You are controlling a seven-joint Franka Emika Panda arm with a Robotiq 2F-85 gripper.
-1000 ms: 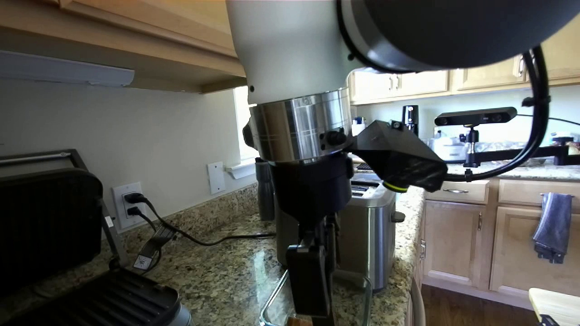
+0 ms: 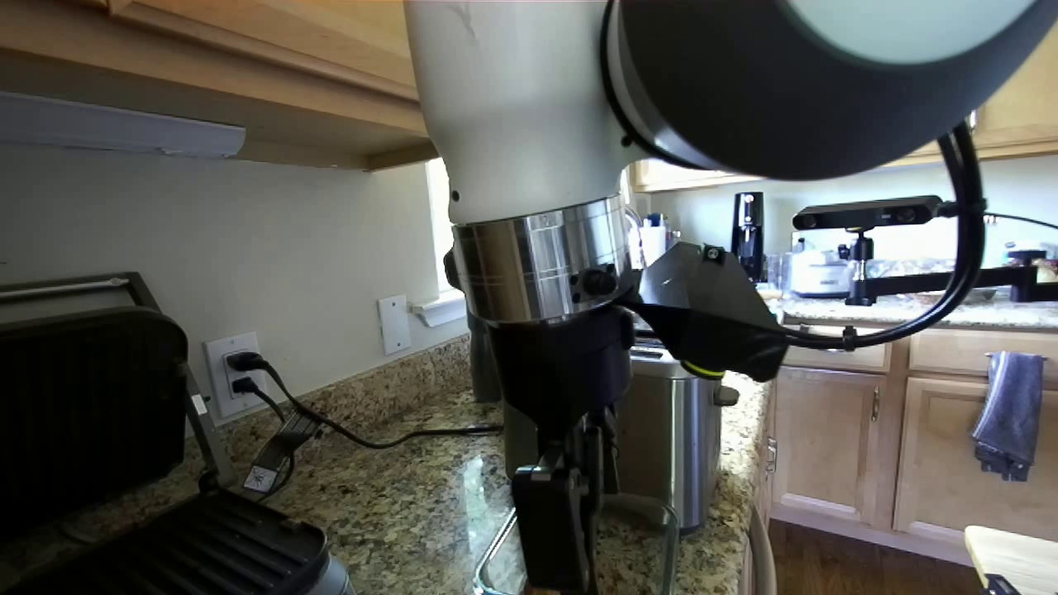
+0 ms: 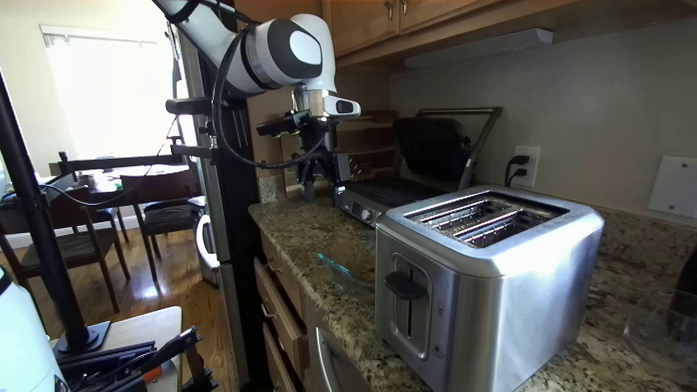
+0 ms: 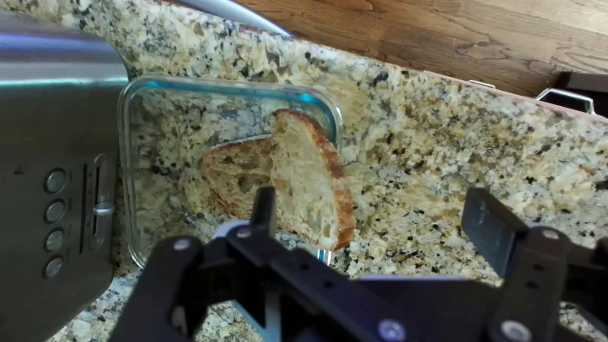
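Two pieces of bread point(image 4: 308, 179) lie in a clear glass dish point(image 4: 228, 87), one overlapping the other; the upper one leans over the dish's edge. My gripper is open above the counter, its fingers spread wide. One finger point(image 4: 264, 208) appears over the bread, the other point(image 4: 484, 228) over bare granite to the right; nothing is held. In the second exterior view, the gripper point(image 3: 323, 193) hangs beyond the toaster. A steel toaster point(image 3: 549, 300) stands beside the dish, its slots looking empty.
An open grill point(image 3: 392, 189) sits near the wall, its lid point(image 2: 89, 406) raised. A power cord point(image 2: 347, 433) runs along the counter to the outlet. Cabinets point(image 2: 297, 40) overhang the counter; its front edge point(image 4: 399, 71) drops to the floor.
In the first exterior view, the arm and gripper have come lower and shifted slightly left. The toaster and grill have not moved.
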